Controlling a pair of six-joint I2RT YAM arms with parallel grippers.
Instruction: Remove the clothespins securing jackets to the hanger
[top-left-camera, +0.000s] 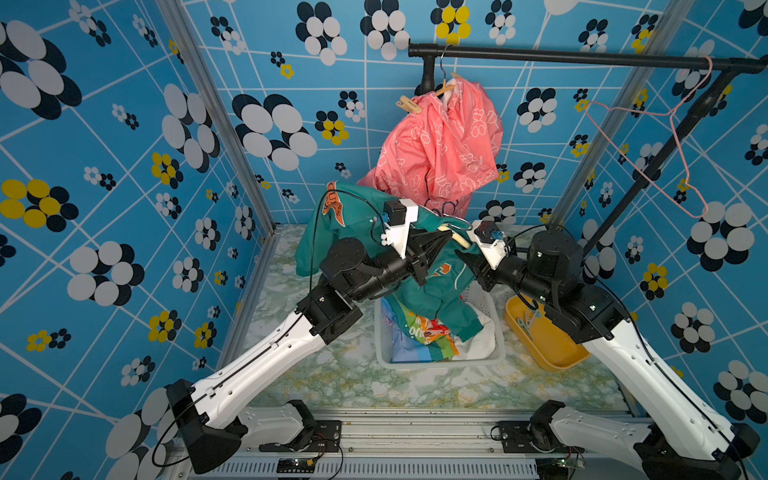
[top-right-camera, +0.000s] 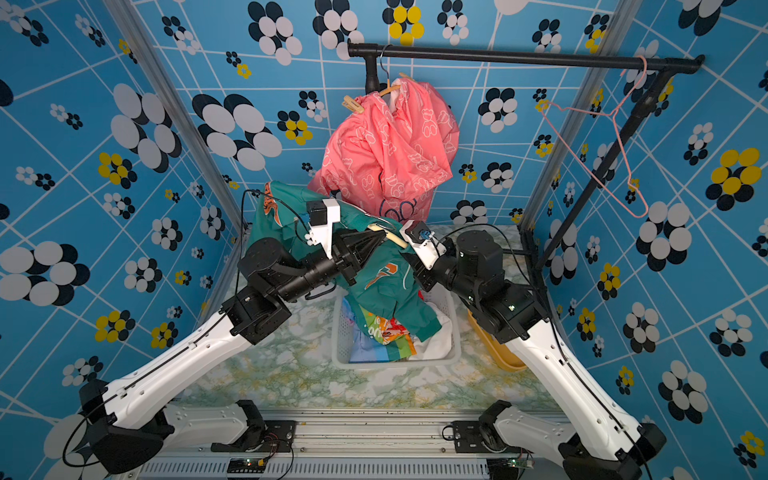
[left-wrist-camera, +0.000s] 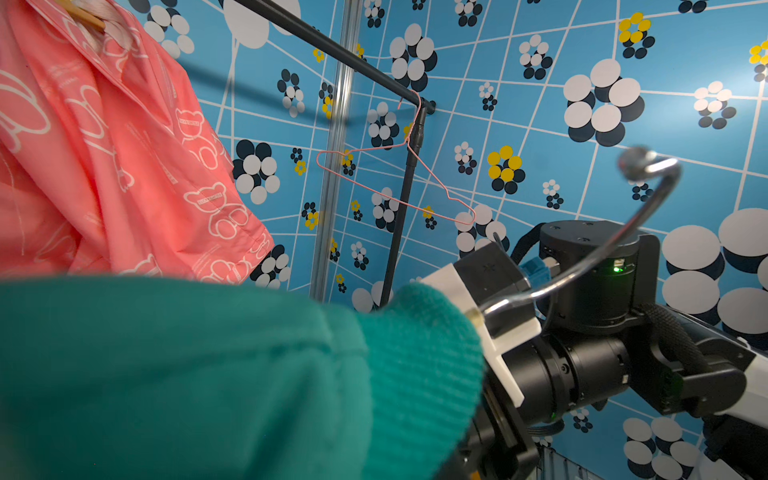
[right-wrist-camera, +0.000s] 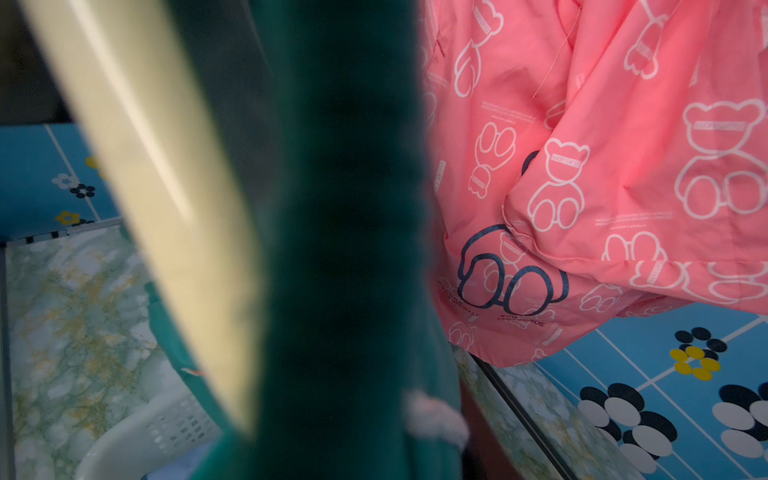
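A teal jacket (top-left-camera: 352, 216) hangs from a cream hanger (top-left-camera: 457, 236) above the basket; my left gripper (top-left-camera: 445, 233) is shut on the hanger near its middle. The hanger's metal hook (left-wrist-camera: 596, 268) sticks up toward the right arm in the left wrist view. My right gripper (top-left-camera: 472, 254) stands part open at the hanger's right end and the jacket's collar; the cloth hides its fingers. The cream bar and ribbed teal collar (right-wrist-camera: 344, 240) fill the right wrist view. A pink jacket (top-left-camera: 440, 144) hangs on the rail, with wooden clothespins (top-left-camera: 408, 104) at its shoulder.
The white basket (top-left-camera: 384, 352) below holds folded clothes. A yellow tray (top-left-camera: 572, 357) with several clothespins (top-left-camera: 525, 320) lies to its right. The black rail (top-left-camera: 544, 55) runs across the back, with an empty pink wire hanger (top-left-camera: 628, 152) at its right end.
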